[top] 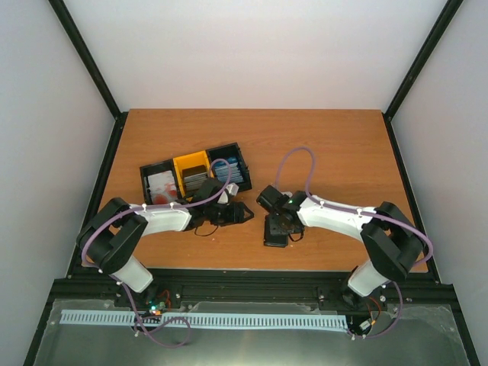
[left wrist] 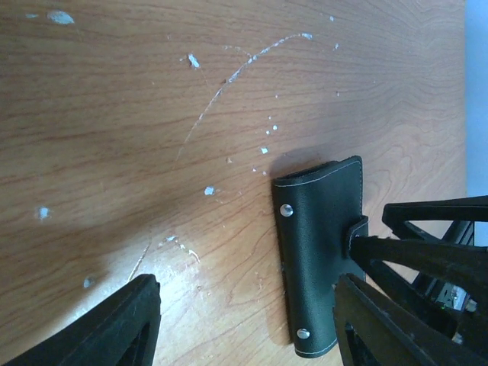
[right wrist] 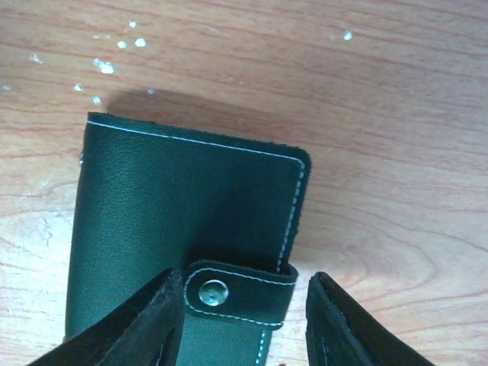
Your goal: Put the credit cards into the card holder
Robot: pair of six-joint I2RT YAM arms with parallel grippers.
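A black leather card holder (top: 275, 235) lies on the table near the front middle, its strap snapped shut. In the right wrist view the holder (right wrist: 183, 183) fills the left half, and my right gripper is open above its strap, nothing held. My left gripper is apart at the fingers and empty, just left of the holder (left wrist: 320, 252); its right finger overlaps the holder in view. Part of the right gripper's fingers (left wrist: 427, 259) reaches in from the right there. Cards (top: 229, 171) sit in the organizer's right compartment at the back left.
The organizer has a yellow middle compartment (top: 180, 165) and black outer ones, the left (top: 145, 183) holding white and red items. Bare table (top: 335, 145) lies at the back right. The two grippers stand close together around the holder.
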